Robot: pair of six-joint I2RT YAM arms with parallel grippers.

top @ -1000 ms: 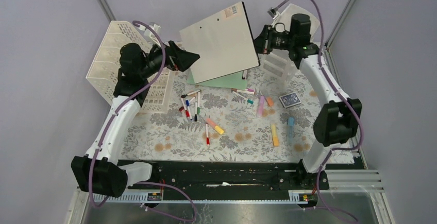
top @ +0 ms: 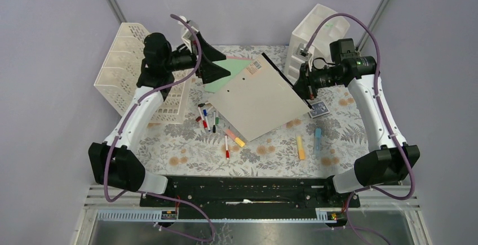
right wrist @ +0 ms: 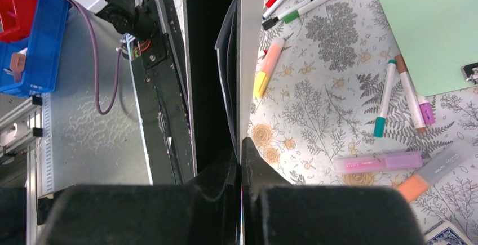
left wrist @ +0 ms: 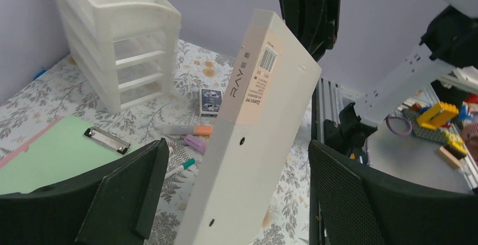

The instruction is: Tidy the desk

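A large cream binder point(top: 259, 98) hangs tilted over the middle of the desk. My right gripper is shut on its dark-edged side. My left gripper is open above and left of the binder, which stands between its fingers in the wrist view but apparently apart from them. A green clipboard point(right wrist: 423, 25) lies on the patterned desk point(top: 158, 160) under the binder. Markers point(right wrist: 386, 93) and highlighters point(right wrist: 377, 163) are scattered around it. A card box point(top: 318, 108) lies at the right.
A slotted white basket point(top: 121, 53) stands at the left, and a white shelved container point(top: 318, 22) at the back right, partly behind my right arm. The front strip of the desk is fairly clear.
The binder and my right gripper have moved down and right toward the front. My left gripper has shifted right and is now above the green clipboard, which shows behind it.
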